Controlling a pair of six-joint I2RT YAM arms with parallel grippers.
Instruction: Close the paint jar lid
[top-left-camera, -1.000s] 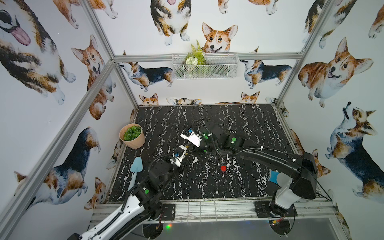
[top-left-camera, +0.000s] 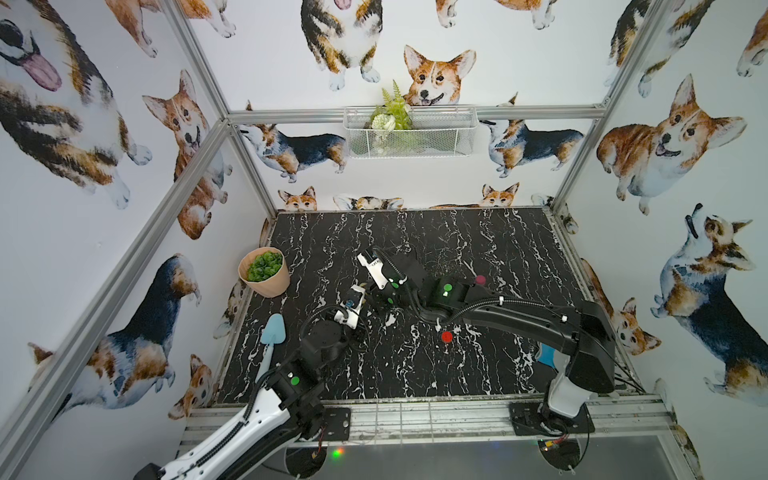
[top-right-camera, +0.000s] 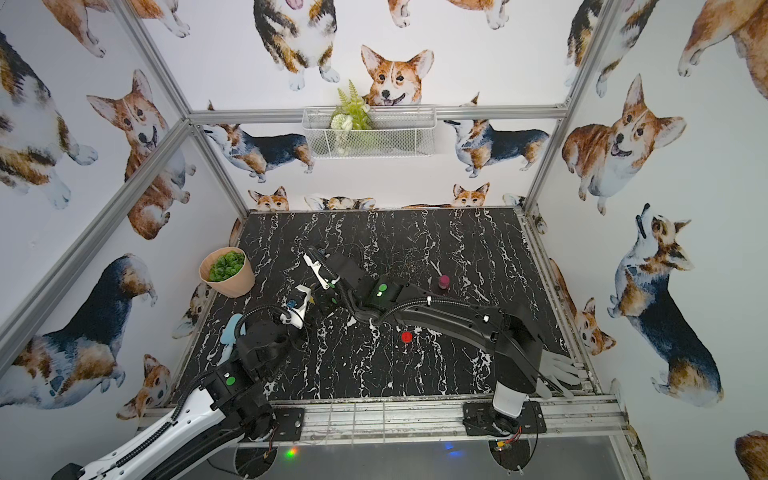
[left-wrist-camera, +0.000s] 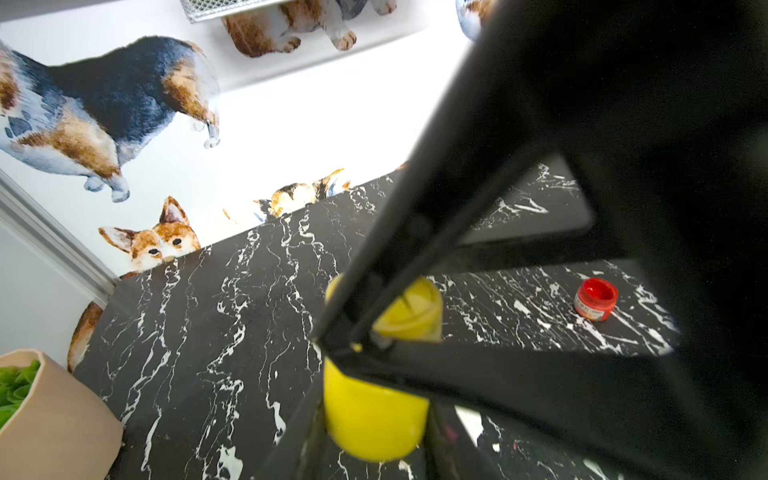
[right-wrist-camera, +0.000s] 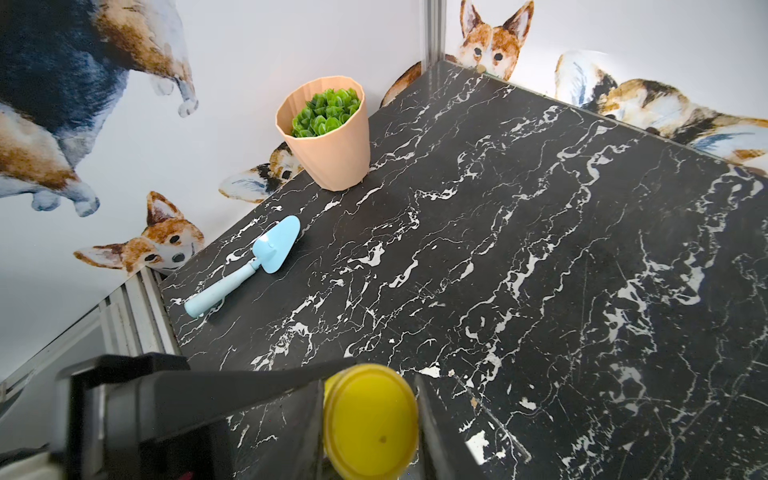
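A yellow paint jar (left-wrist-camera: 376, 408) sits between the fingers of my left gripper in the left wrist view, its upper part partly hidden behind the black body of my right gripper. In the right wrist view a round yellow top (right-wrist-camera: 370, 420) is held between my right gripper's fingertips, apparently the lid; whether it sits seated on the jar is unclear. Both grippers are shut on yellow parts, meeting at the middle-left of the table, my left gripper (top-left-camera: 360, 296) from the front left, my right from the right, above it.
A plant pot (top-left-camera: 268, 278) and light blue trowel (top-left-camera: 272, 328) lie along the left side. An open red paint jar (left-wrist-camera: 595, 302) and a dark pink jar (top-right-camera: 444, 281) stand on the table. The back of the table is mostly clear.
My right arm and gripper have shifted left, toward my left gripper, which has moved only slightly.
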